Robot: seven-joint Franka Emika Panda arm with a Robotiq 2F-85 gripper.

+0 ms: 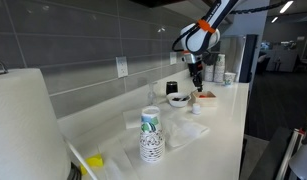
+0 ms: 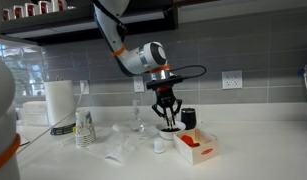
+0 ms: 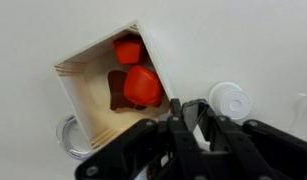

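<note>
My gripper is shut on a small grey, shiny object, whose kind I cannot tell. In the wrist view it hangs over the side of a cream open box. Inside the box lie a red piece, a smaller red piece and a dark brown piece. Exterior view 2 has the gripper pointing down above the work area, near the box. What it holds is too small to make out in either exterior view.
Close beside the gripper stands a white-capped bottle; a clear round container is on the box's other side. A white bowl, a dark container, a plastic bag and stacked patterned cups share the counter. Its front right is clear.
</note>
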